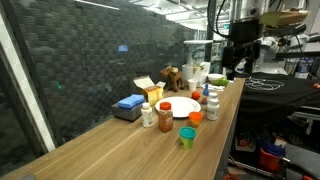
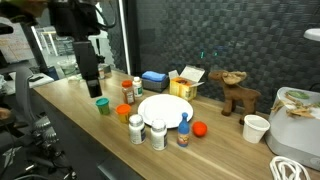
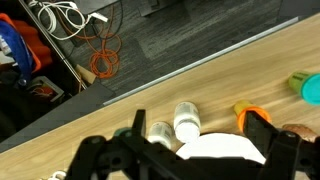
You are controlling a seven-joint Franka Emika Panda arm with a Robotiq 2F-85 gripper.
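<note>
My gripper stands open, its dark fingers spread wide with nothing held between them. In exterior view 1 it is at the upper right, above the table's right edge. The wrist view looks down on two white-capped bottles, both of which show in the gap between the fingers, below them. A white plate (image 2: 165, 110) lies on the table, with an orange cup (image 1: 195, 117) and a green cup (image 1: 187, 137) nearby. A blue bottle (image 2: 183, 130) and a red ball (image 2: 199, 129) are farther along.
An orange-capped jar (image 1: 165, 117) stands on the table; at the back are a yellow box (image 2: 185, 84), a blue-topped dark container (image 1: 130, 107) and a toy moose (image 2: 233, 92). A white cup (image 2: 255, 128) is near a grey bin (image 2: 296, 112). The table's near left stretch (image 1: 100, 155) is bare.
</note>
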